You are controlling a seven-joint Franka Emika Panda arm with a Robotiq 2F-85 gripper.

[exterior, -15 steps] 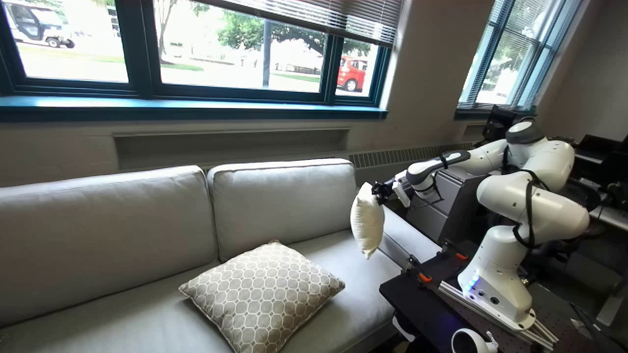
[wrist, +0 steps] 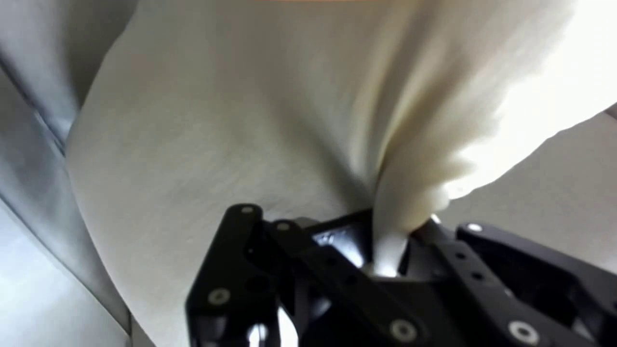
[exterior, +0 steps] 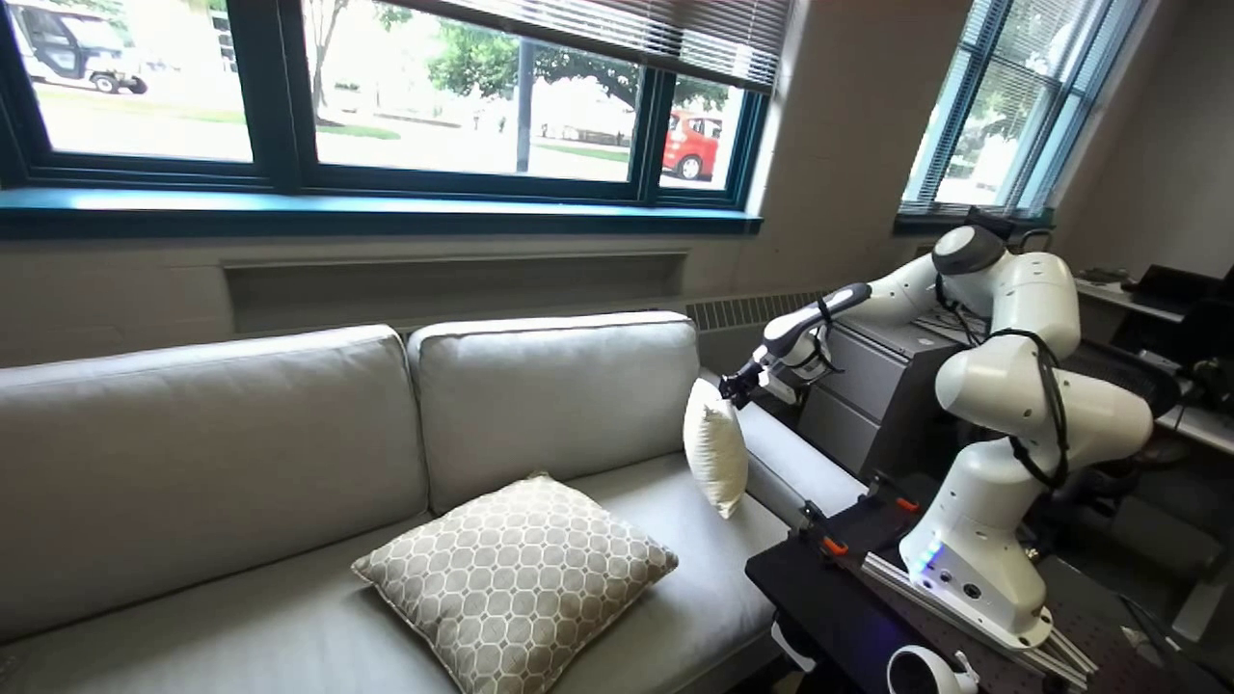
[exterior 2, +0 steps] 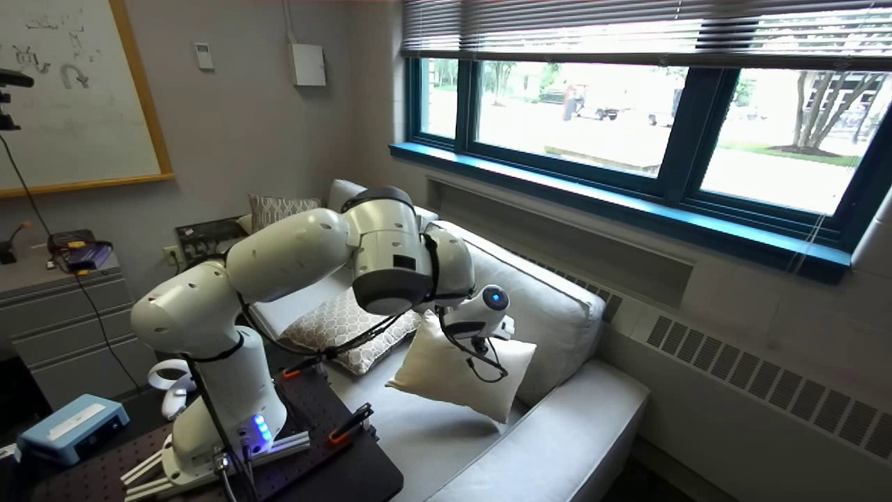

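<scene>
A cream pillow (exterior: 714,449) stands on edge at the armrest end of the grey sofa (exterior: 555,387). In the wrist view a gathered fold of the pillow's cloth (wrist: 399,222) runs down between the black fingers, and my gripper is shut on it. Exterior view 1 shows the gripper (exterior: 737,387) at the pillow's upper right side. From the other side, the pillow (exterior 2: 460,372) looks tilted, one corner pointing down near the seat. Whether that corner touches the seat I cannot tell. The patterned pillow (exterior: 517,584) lies flat on the seat, apart from the gripper.
The sofa armrest (exterior 2: 552,435) is close beside the held pillow, and the back cushion (exterior 2: 527,309) rises behind it. My arm's base is on a black table (exterior: 810,590) with clamps at its edge. The left part of the seat (exterior: 231,625) is clear.
The gripper and cream pillow have moved slightly left and down in exterior view 1, and the arm reaches further out toward the sofa. The patterned pillow has stayed put.
</scene>
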